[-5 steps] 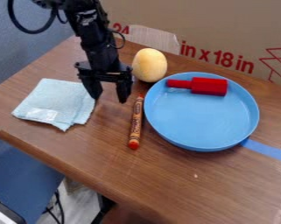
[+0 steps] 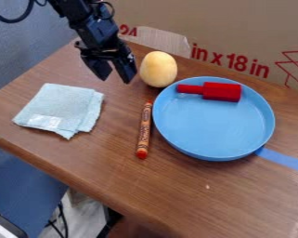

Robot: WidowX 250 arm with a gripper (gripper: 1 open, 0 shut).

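My black gripper (image 2: 114, 69) hangs open over the wooden table, just left of a yellow egg-shaped object (image 2: 159, 69), with nothing visible between its fingers. A long orange crayon-like stick (image 2: 145, 130) lies below it, beside a blue plate (image 2: 213, 130). A red object with a handle (image 2: 221, 91) rests on the plate's upper part. A folded pale blue cloth (image 2: 58, 110) lies at the left.
A cardboard box (image 2: 238, 28) stands behind at the back right. Blue tape (image 2: 285, 160) runs right of the plate. The table's front-left edge drops to the floor. The front right of the table is clear.
My gripper has moved back and up, away from the crayon and cloth toward the rear of the table. The objects on the table look unchanged.
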